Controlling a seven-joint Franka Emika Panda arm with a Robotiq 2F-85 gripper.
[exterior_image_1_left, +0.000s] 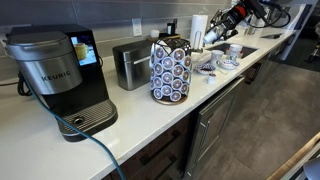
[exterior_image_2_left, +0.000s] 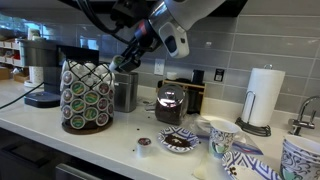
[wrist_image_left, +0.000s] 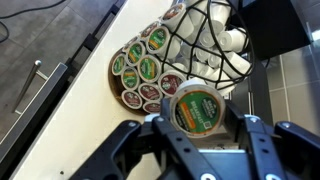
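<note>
In the wrist view, my gripper is shut on a coffee pod (wrist_image_left: 198, 110) with a green and orange lid facing the camera. Behind it stands the wire pod carousel (wrist_image_left: 152, 68), with several pods in its columns and loose ones inside its top. From exterior view 2, my gripper (exterior_image_2_left: 124, 62) is near the top right of the carousel (exterior_image_2_left: 88, 100); the held pod is hard to make out there. A single pod (exterior_image_2_left: 144, 145) sits on the counter to the carousel's right. The carousel (exterior_image_1_left: 170, 72) is also plain in exterior view 1.
A Keurig coffee maker (exterior_image_1_left: 66, 85) and a metal box (exterior_image_1_left: 132, 64) stand along the wall. Patterned cups (exterior_image_2_left: 222, 138), saucers (exterior_image_2_left: 180, 138), a dark coffee canister (exterior_image_2_left: 171, 103) and a paper towel roll (exterior_image_2_left: 263, 97) occupy the far side. Counter in front of the Keurig is clear.
</note>
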